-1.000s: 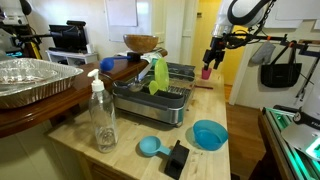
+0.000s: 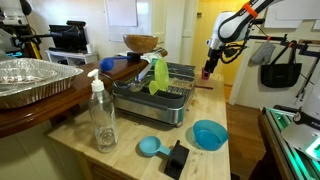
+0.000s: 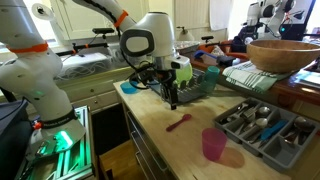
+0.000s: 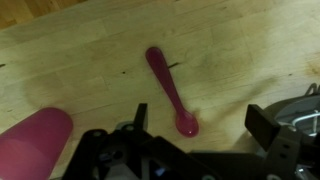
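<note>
A magenta spoon [image 4: 167, 79] lies flat on the wooden counter, its bowl end between my two fingers as the wrist view looks down. My gripper is open with nothing held. In exterior view 2 the gripper [image 3: 171, 104] hangs above the counter, apart from the spoon [image 3: 179, 122], which lies slightly nearer that camera. A magenta cup [image 3: 213, 144] stands beyond the spoon; the wrist view shows the cup [image 4: 36, 145] at the lower left.
A cutlery tray [image 3: 268, 128] with several utensils lies at the right in exterior view 2. The dish rack [image 2: 155, 98] holds a green item. A blue bowl [image 2: 210, 135] and a soap bottle [image 2: 102, 116] stand on the counter. Bare wood surrounds the spoon.
In exterior view 1 the arm's white head has shifted downward and tilted differently. The counter items seem unmoved.
</note>
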